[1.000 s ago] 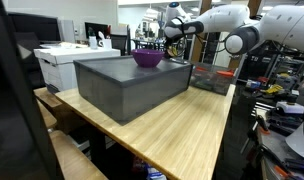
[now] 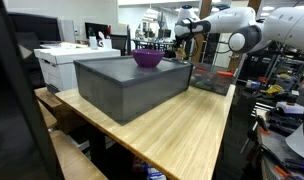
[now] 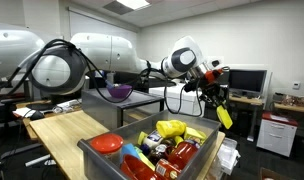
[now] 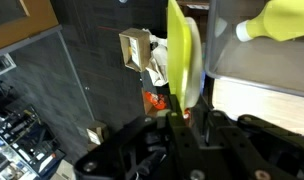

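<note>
A long yellow object point(image 3: 225, 117) hangs from my gripper point(image 3: 217, 97) in exterior view 2, beyond the right end of the grey bin point(image 3: 195, 163). Up close in the wrist view, the yellow object point(image 4: 178, 45) rises blurred from between the fingers, and my gripper is shut on it. Its far end runs out of that frame, so what it is cannot be made out. Inside the bin lie yellow bottles point(image 3: 170, 129), a red can point(image 3: 182, 154) and several other items. Exterior view 1 shows my gripper only small, at the far back.
A purple bowl point(image 2: 148, 58) rests on a long grey box point(image 2: 122, 92). Bare wooden tabletop point(image 2: 157, 140) lies in front of it. White containers point(image 3: 227, 155) stand beside the bin, and a cardboard box point(image 4: 135, 47) sits on the dark floor below my gripper.
At the back of exterior view 1, the end of my arm has shifted to the right over the last second. The bowl and grey box have stayed put.
</note>
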